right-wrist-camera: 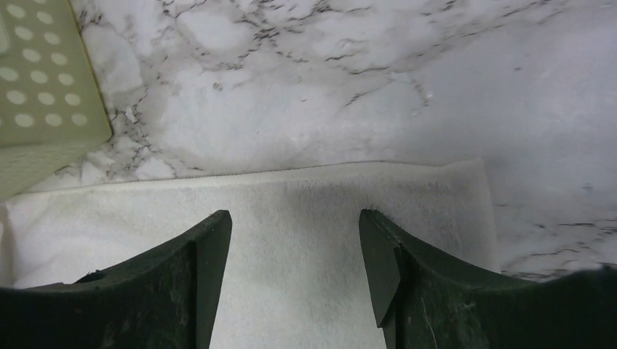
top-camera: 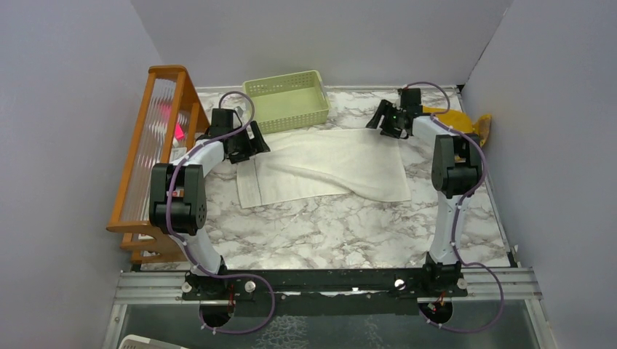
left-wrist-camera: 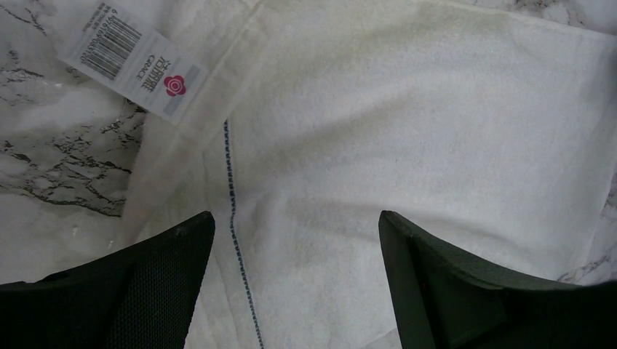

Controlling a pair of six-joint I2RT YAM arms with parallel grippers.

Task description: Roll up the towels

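Note:
A white towel (top-camera: 331, 156) lies spread across the marble table, with a long fold running over its middle. Over its far left corner is my left gripper (top-camera: 251, 144), open. In the left wrist view a dark stitched line and a paper label (left-wrist-camera: 134, 62) show near the towel's left edge, with the fingers (left-wrist-camera: 167, 269) spread apart above the cloth. At the far right corner my right gripper (top-camera: 382, 120) is open too. The right wrist view has the towel's far edge and corner beyond its parted fingers (right-wrist-camera: 211, 254); no cloth is visibly gripped.
A green perforated basket (top-camera: 269, 126) stands just behind the towel. To the left is a wooden rack (top-camera: 134, 149), and a yellow cloth (top-camera: 447, 116) lies at the back right. The front of the table (top-camera: 320, 236) is clear.

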